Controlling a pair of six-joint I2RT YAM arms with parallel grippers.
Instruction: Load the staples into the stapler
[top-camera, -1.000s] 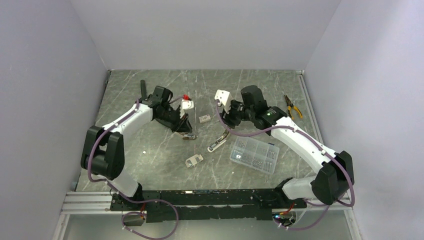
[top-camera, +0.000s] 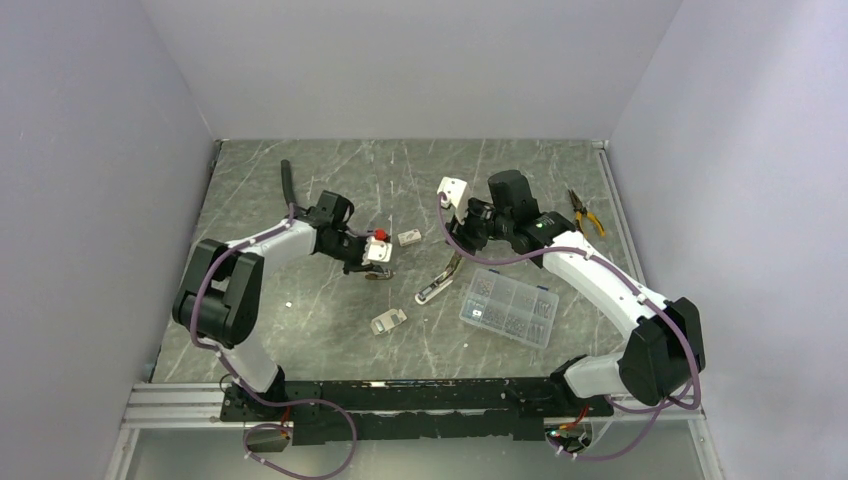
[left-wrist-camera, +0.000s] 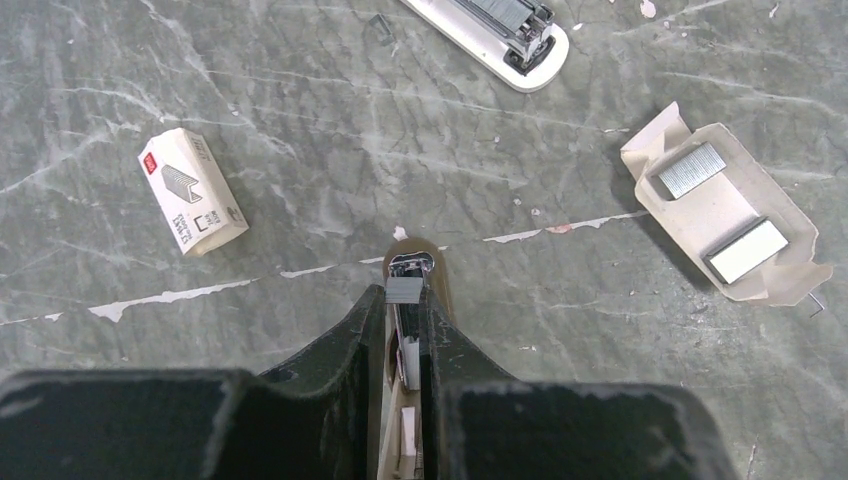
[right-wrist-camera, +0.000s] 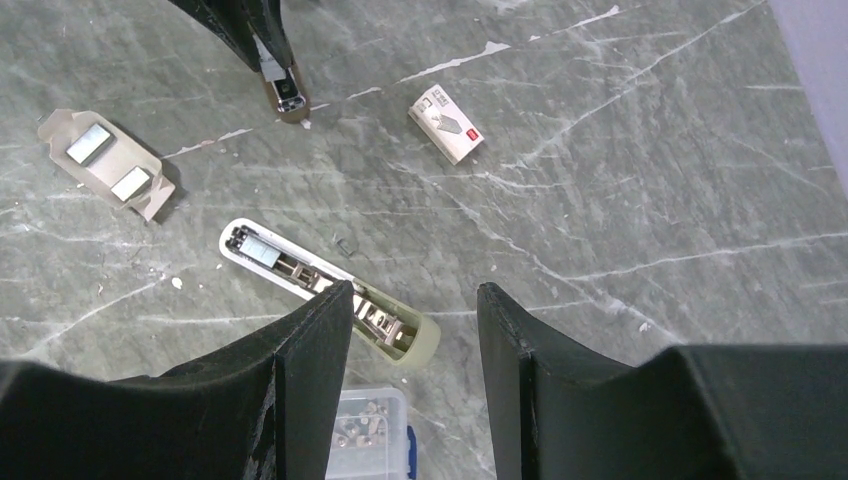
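Pinched between the tips of my left gripper is a short grey strip of staples (left-wrist-camera: 404, 290). It lies over the channel of an open brown stapler (left-wrist-camera: 445, 290); whether it touches the channel I cannot tell. From the right wrist view, the left gripper is over that stapler (right-wrist-camera: 293, 112). My right gripper is open and empty, above the back end of an open white stapler (right-wrist-camera: 425, 340). A piece of staple strip (right-wrist-camera: 259, 251) sits near the front of the white stapler.
An open carton (left-wrist-camera: 735, 210) holds two staple blocks. A closed staple box (left-wrist-camera: 195, 195) lies on the table. There is a clear compartment case (top-camera: 512, 307) by the white stapler, and pliers (top-camera: 586, 213) at the far right. Left front table is mostly bare.
My left gripper has come down and tilted over the brown stapler, shifting slightly right. The right arm has moved slightly right since a second ago. The objects on the table look unmoved.
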